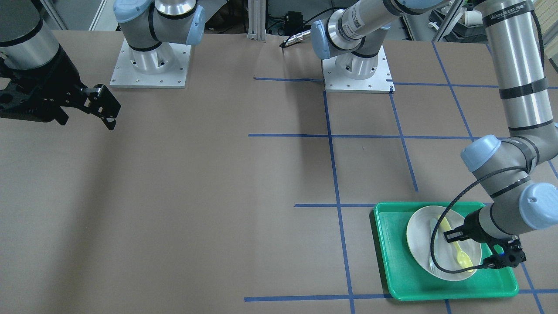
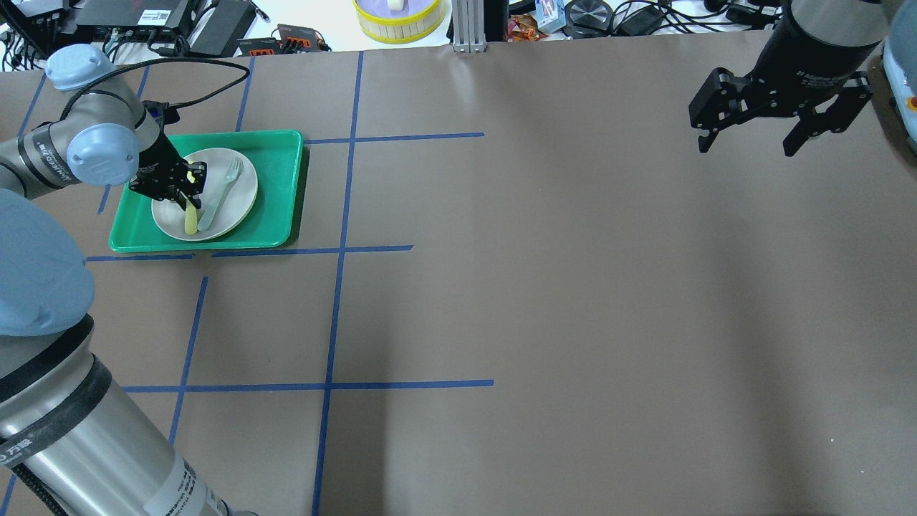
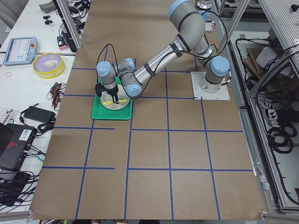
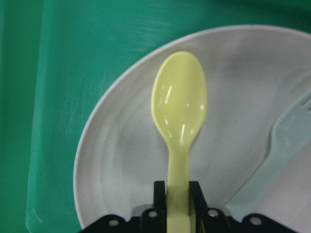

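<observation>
A pale yellow spoon (image 4: 179,99) lies along a white plate (image 4: 116,165) in a green tray (image 2: 288,155). My gripper is over the plate, its black fingertips on both sides of the spoon's handle, shut on it. Beside the spoon lies a pale mint fork (image 4: 286,141), also visible in the top view (image 2: 220,196). In the front view the gripper's tips are partly hidden by the arm and cable.
Another arm's black gripper (image 2: 778,107) hangs over the far side of the table, and further arm bases (image 1: 149,73) stand at the back. The middle of the table is clear. A cable loops over the tray.
</observation>
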